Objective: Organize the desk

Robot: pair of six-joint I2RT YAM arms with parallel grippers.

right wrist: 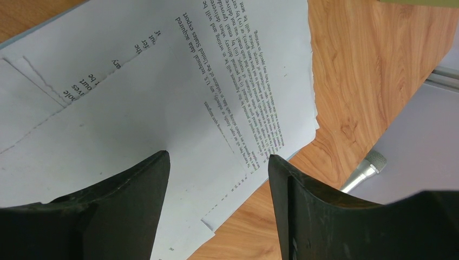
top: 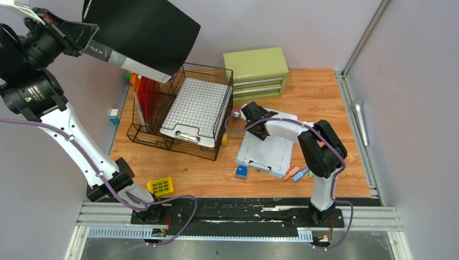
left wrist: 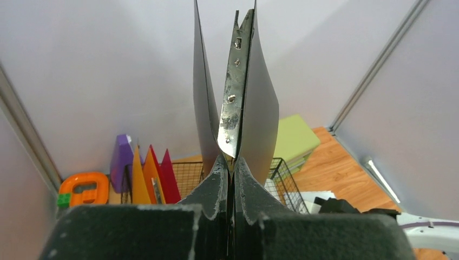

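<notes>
A black A4 file (top: pixel 143 35) hangs high at the upper left above the wire basket (top: pixel 142 140), held by my left gripper (top: pixel 86 42); in the left wrist view it stands upright between the shut fingers. The basket holds red and orange folders (top: pixel 145 103) on its left and a white clipboard (top: pixel 195 103). My right gripper is part open, low over papers on a blue clipboard (top: pixel 262 154), nothing visible between its fingers.
A green drawer box (top: pixel 254 59) stands behind. Small items lie at the front: a blue block (top: pixel 241 172), pink and blue pieces (top: pixel 295 174), a yellow tray (top: pixel 161 186). Bare desk (top: pixel 330 162) shows at the right.
</notes>
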